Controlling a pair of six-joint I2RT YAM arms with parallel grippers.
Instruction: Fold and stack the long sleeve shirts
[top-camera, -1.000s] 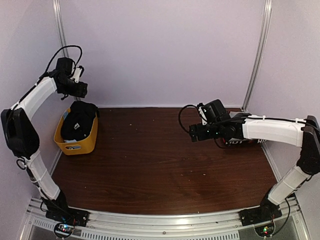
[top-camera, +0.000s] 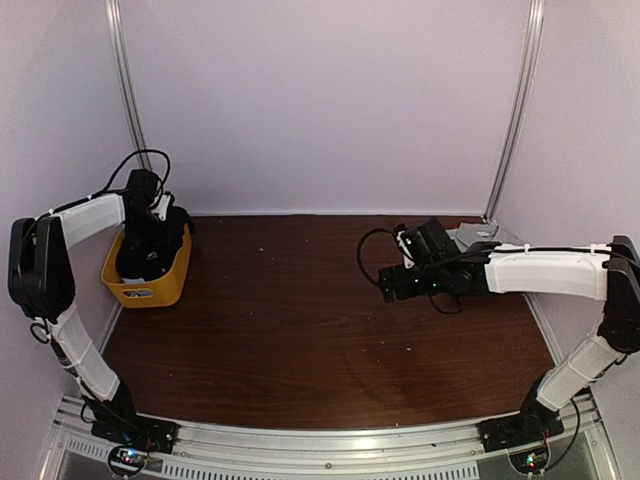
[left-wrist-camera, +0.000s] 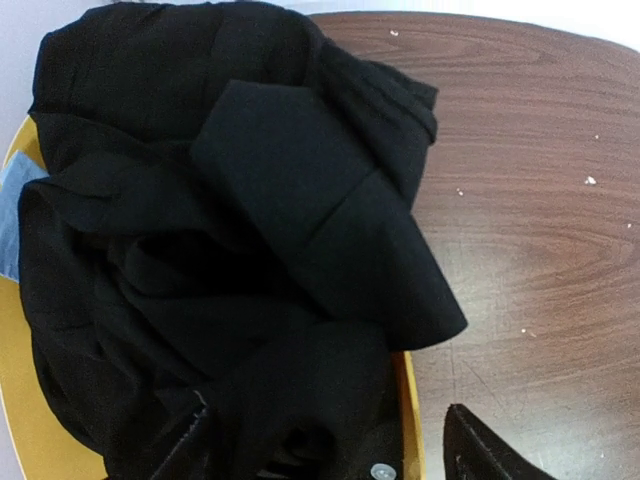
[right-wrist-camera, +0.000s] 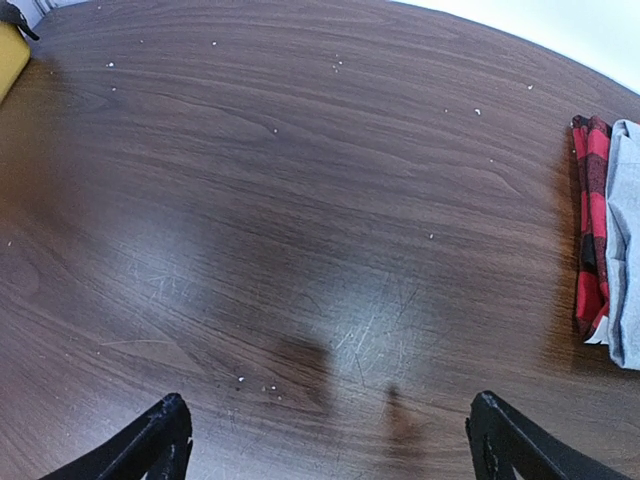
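Note:
Black shirts (left-wrist-camera: 310, 200) fill the yellow basket (top-camera: 150, 298) at the far left, bunched up, with a fold hanging over the basket's right rim. My left gripper is down at the basket with its fingers apart. One finger is over the black cloth and the other is just outside the right rim. Over the right half of the table, my right gripper stands open with only bare wood below it. Folded clothes lie at the right, a light grey piece (right-wrist-camera: 625, 240) beside a red plaid edge (right-wrist-camera: 592, 220), partly out of frame.
A piece of light blue cloth (left-wrist-camera: 15, 210) shows at the basket's left side. The brown table (top-camera: 290, 330) is bare between basket and folded pile, apart from small specks. Pale walls close in the back and sides.
From above the basket, my left gripper has come down onto the black cloth. My right gripper has lowered a little toward the front.

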